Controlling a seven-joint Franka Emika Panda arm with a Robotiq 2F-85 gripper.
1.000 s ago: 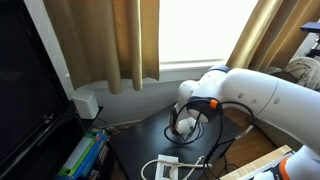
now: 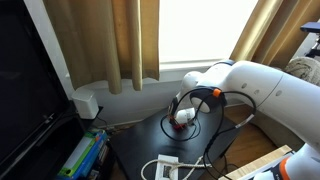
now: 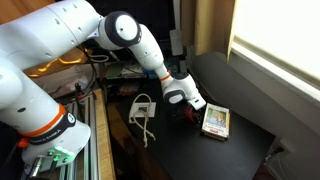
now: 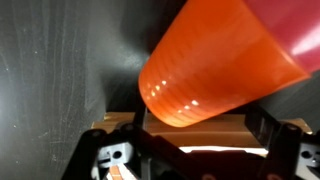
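Observation:
A ridged orange object point(image 4: 205, 65) with a red part point(image 4: 295, 20) at one end fills the upper middle of the wrist view. The lower end of its orange part lies in front of the gap between my fingers. My gripper stands open, with one black finger point(image 4: 128, 148) at lower left and the other at lower right. In exterior view 2 the gripper point(image 3: 190, 113) is low over the dark table, and a little red shows by it. Contact between fingers and object cannot be made out.
Close beside the gripper, a book or box with a pale cover point(image 3: 216, 122) lies on the dark table point(image 3: 190, 150). A white power strip point(image 2: 166, 168) with its cable is on the near side. Free table surface extends beyond the book.
The arm and its cable loop have shifted slightly up and to the right in exterior view 1. A bit of red now shows near the gripper. The surroundings look the same.

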